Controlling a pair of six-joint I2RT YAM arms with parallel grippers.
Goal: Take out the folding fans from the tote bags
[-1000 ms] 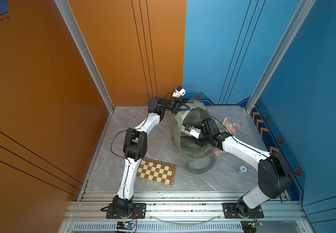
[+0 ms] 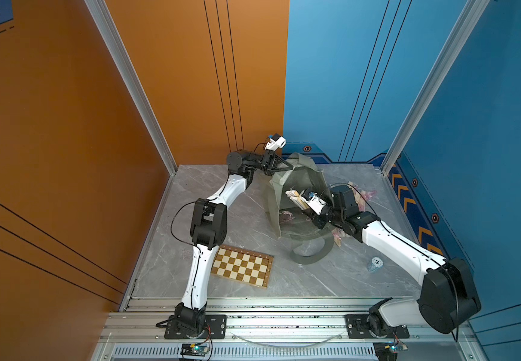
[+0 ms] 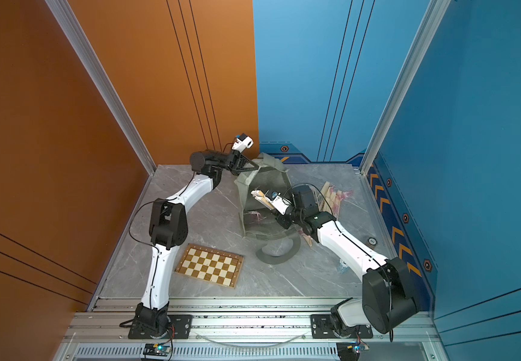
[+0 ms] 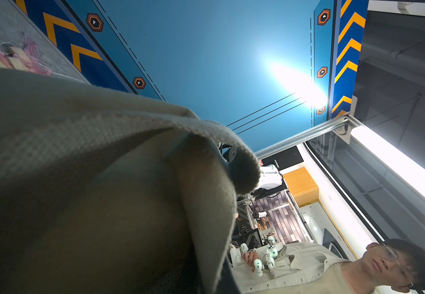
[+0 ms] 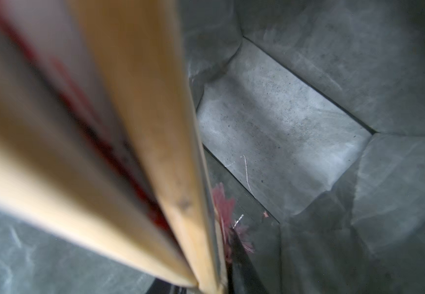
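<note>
The grey-green tote bag (image 2: 275, 213) stands open on the table. My left gripper (image 2: 283, 165) is shut at its upper rim; in the left wrist view bag cloth (image 4: 99, 205) fills the foreground. My right gripper (image 2: 308, 206) is at the bag's mouth with a pale wooden folding fan (image 5: 138, 122) with red and white between wood ribs, close to the lens and pointing up-left. Whether its fingers are shut on the fan is unclear. In the right wrist view a pink tassel (image 5: 224, 210) hangs beside the fan, above the bag's creased interior (image 5: 320, 122).
More fans (image 3: 329, 198) with pink tassels lie right of the bag. A chessboard (image 2: 242, 264) lies front left, and a small clear item (image 2: 375, 264) front right. The bag's handle loops on the table in front. The left of the table is largely free.
The right arm has drawn back toward the right, and the fan beside its gripper now shows more out of the bag's interior. The left arm has barely moved.
</note>
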